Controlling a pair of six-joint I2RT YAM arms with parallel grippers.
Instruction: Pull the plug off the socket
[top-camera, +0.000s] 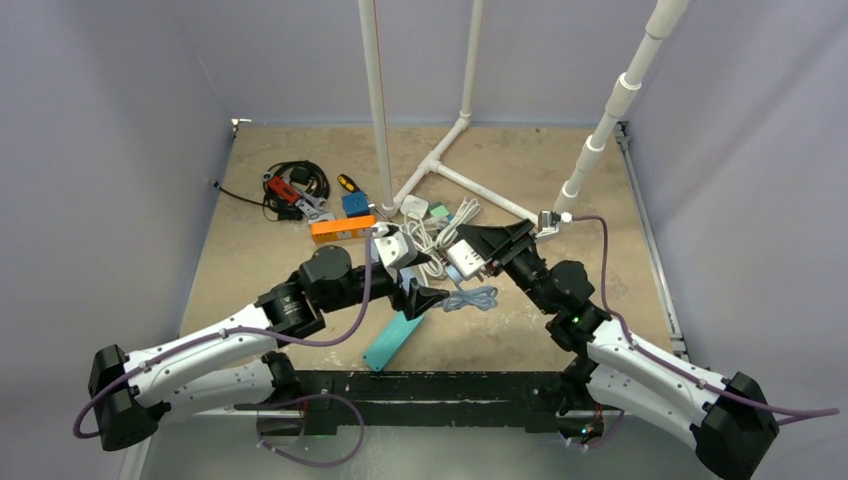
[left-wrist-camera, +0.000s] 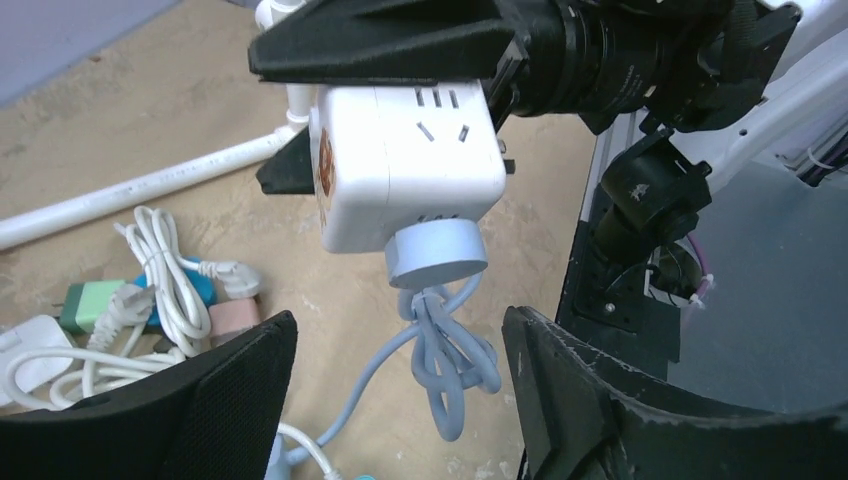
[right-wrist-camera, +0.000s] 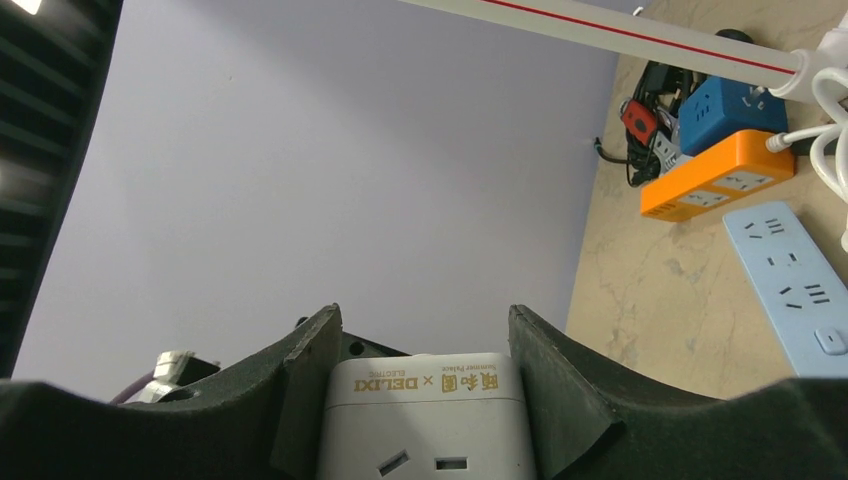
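In the left wrist view, a white cube socket (left-wrist-camera: 410, 150) is held above the table by my right gripper, whose fingers are shut on its sides. A pale blue round plug (left-wrist-camera: 437, 255) sits against the cube's lower face, and its bundled cord (left-wrist-camera: 445, 360) dangles below. Wide apart, the fingers of my left gripper have nothing between them; the plug is some way beyond their tips. From above, the left gripper (top-camera: 438, 277) is just left of the socket (top-camera: 466, 258). The right wrist view shows the socket's printed edge (right-wrist-camera: 425, 382) between the fingers.
White cables (left-wrist-camera: 165, 285) and small adapters lie on the table below. An orange power strip (top-camera: 342, 229), a blue box (top-camera: 355, 204) and coiled black cable stand farther left. A teal strip (top-camera: 392, 342) lies near the front edge. White pipes (top-camera: 485, 192) cross the back.
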